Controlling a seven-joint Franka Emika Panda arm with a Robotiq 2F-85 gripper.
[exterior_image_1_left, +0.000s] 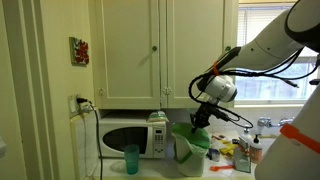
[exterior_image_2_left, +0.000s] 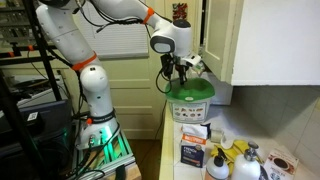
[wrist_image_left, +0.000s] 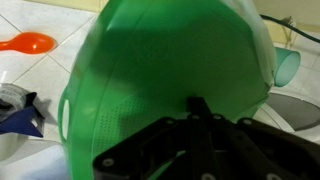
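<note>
A green perforated colander or lid (exterior_image_2_left: 195, 90) rests tilted over a white basket (exterior_image_2_left: 207, 110) on the counter. In exterior view 1 the same green piece (exterior_image_1_left: 190, 136) shows above the white basket (exterior_image_1_left: 187, 158). My gripper (exterior_image_2_left: 172, 77) is shut at the green piece's edge, pointing down. The green surface (wrist_image_left: 150, 75) fills most of the wrist view, with the dark fingertips (wrist_image_left: 192, 104) against it. Whether its thin rim sits between the fingers is hidden.
A teal cup (exterior_image_1_left: 132, 158) stands before the microwave (exterior_image_1_left: 127, 136). An orange spoon (wrist_image_left: 28, 43) lies on the tiles. Bottles and small items crowd the counter beside the basket, including a soap bottle (exterior_image_2_left: 248, 164).
</note>
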